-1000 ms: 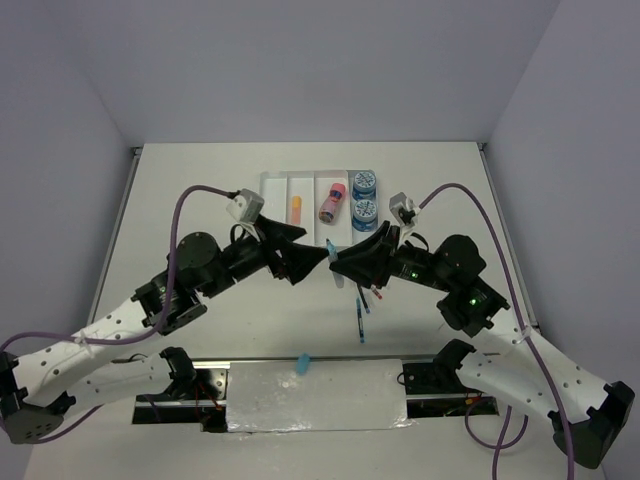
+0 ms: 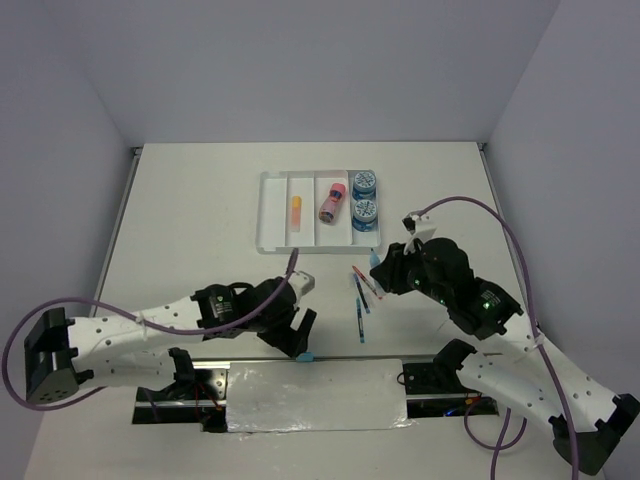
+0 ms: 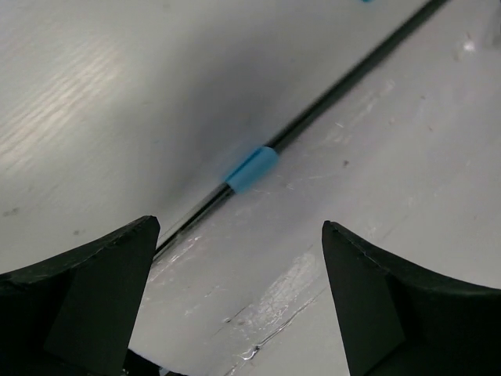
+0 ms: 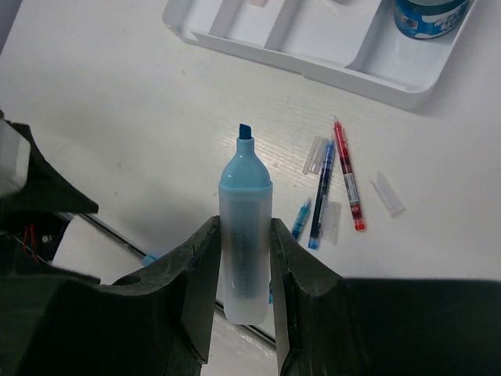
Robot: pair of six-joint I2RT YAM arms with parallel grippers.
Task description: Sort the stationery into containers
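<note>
A light blue highlighter (image 4: 246, 211) without its cap stands upright, tip up, in my right gripper, which is shut on it. From above, that highlighter (image 2: 376, 262) is right of centre, below the tray's front right corner. A small blue cap (image 3: 252, 168) lies across the dark strip at the table's front edge. My left gripper is open over that spot, the cap showing beyond its fingertips and nothing between them. In the top view the cap (image 2: 304, 356) sits just below the left fingers.
A white divided tray (image 2: 270, 245) at the back holds an orange stick (image 2: 296, 213), a pink-capped bottle (image 2: 332, 202) and two blue jars (image 2: 365, 214). Red pen (image 4: 348, 176), blue pen (image 4: 322, 196), another light blue pen (image 4: 301, 218) and several clear pieces lie in front. The table's left side is clear.
Both grippers were close together around the highlighter. My left gripper has moved to the front edge; my right one has moved rightward with the highlighter. The cap shifted slightly.
</note>
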